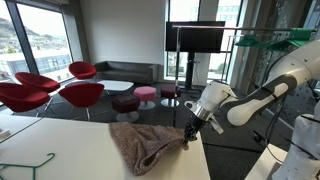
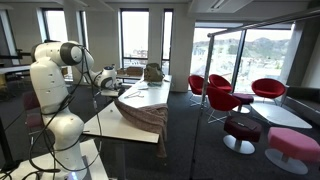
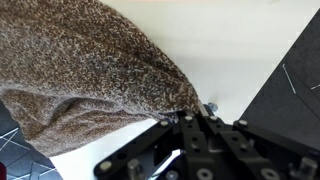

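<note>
A brown, speckled cloth point(image 1: 145, 143) lies rumpled over the white table and partly past its far edge. My gripper point(image 1: 187, 140) is at the cloth's right end in exterior view 1, shut with a corner of the fabric between its fingers. In the wrist view the cloth point(image 3: 95, 65) spreads out to the upper left and narrows toward the gripper. Exterior view 2 shows the cloth point(image 2: 145, 117) hanging over the table's edge; the gripper is hard to make out there.
A green hanger point(image 1: 28, 166) lies at the left of the white table point(image 1: 80, 150). More green hangers point(image 1: 285, 40) hang on a rack at the right. Bare tabletop surrounds the cloth on its near side. Red chairs stand beyond the table.
</note>
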